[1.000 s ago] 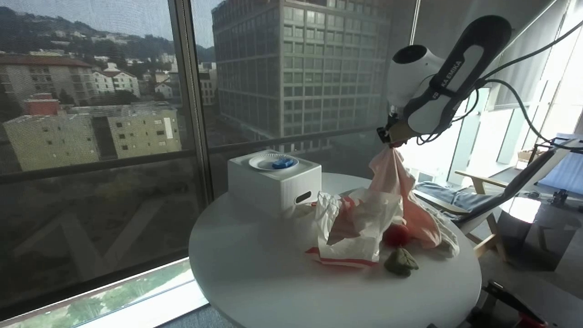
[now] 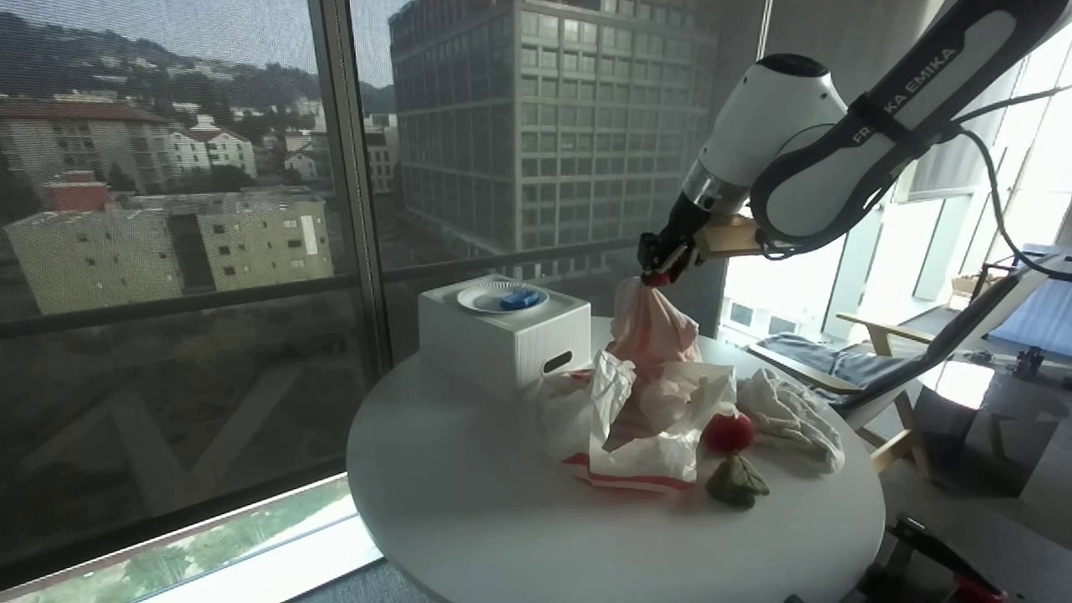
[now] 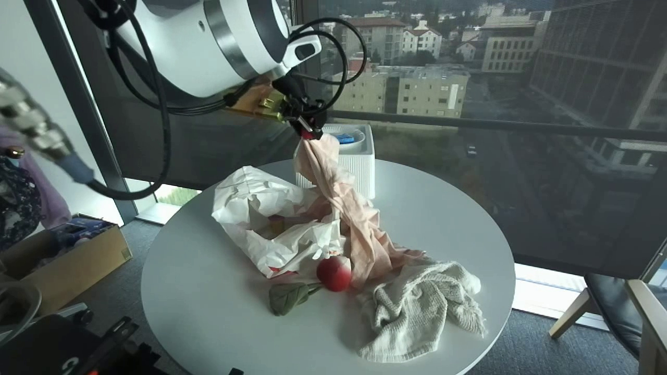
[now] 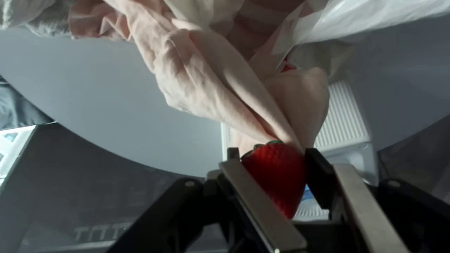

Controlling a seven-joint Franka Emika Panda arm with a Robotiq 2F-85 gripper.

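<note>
In the wrist view my gripper is shut, a red strawberry-like piece (image 4: 276, 175) between its fingers and the gathered end of a pink cloth (image 4: 211, 80) right at its leafy top. Whether the cloth itself is also pinched is hidden. From the gripper the pink cloth hangs down in folds, seen in exterior view 1 over the crumpled white paper bag (image 2: 658, 457). In exterior view 2 it runs down past the bag's side, and its lower end reaches the pale grey knit cloth (image 3: 416, 309) on the round table (image 3: 206, 319).
A white box (image 2: 492, 342) bears a paper plate (image 2: 482, 296) with a blue item (image 2: 519, 300). Near the bag lie a red round object (image 3: 334, 273) and a green leaf-like piece (image 3: 288, 297). The table's left front is bare in exterior view 1.
My gripper has moved left in exterior view 1, bringing the pink cloth's hanging part from the bag's right side to over the bag. The plate and red round object have stayed put.
</note>
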